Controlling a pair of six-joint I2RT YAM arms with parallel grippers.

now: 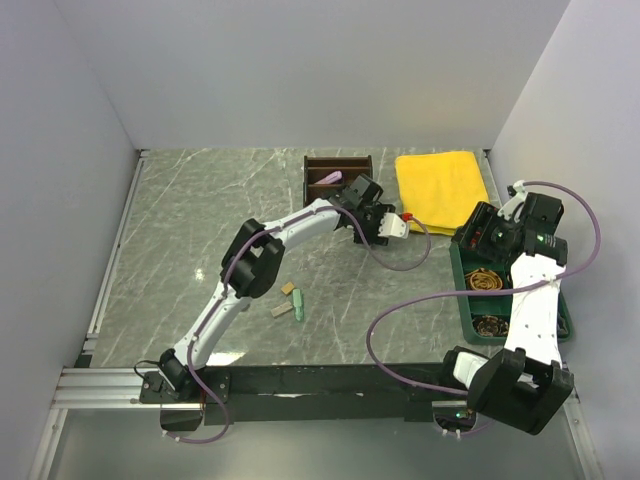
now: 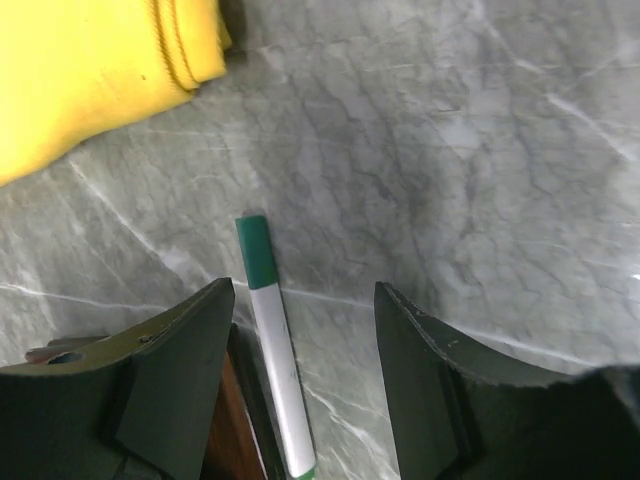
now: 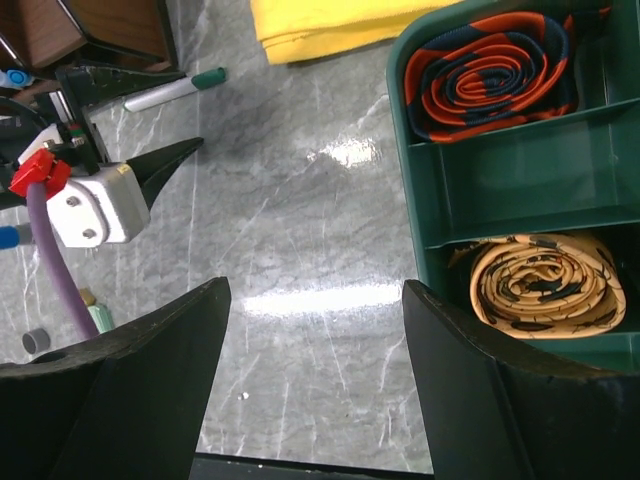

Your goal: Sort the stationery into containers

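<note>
My left gripper stands open over a white marker with a green cap (image 2: pixel 282 360), which lies on the marble table beside the wooden organizer (image 2: pixel 235 420). In the top view, that organizer (image 1: pixel 338 162) holds a purple item (image 1: pixel 330 178). My right gripper is open beside the green tray (image 3: pixel 500 180), which holds rolled cloths (image 3: pixel 545 285). Small stationery lies nearer the front: a pale green item (image 1: pixel 298 305), a yellowish block (image 1: pixel 288 289) and a beige piece (image 1: pixel 281 309).
A folded yellow cloth (image 1: pixel 441 190) lies right of the organizer. The table's left half is mostly clear, and bare table lies between the tray and the small stationery.
</note>
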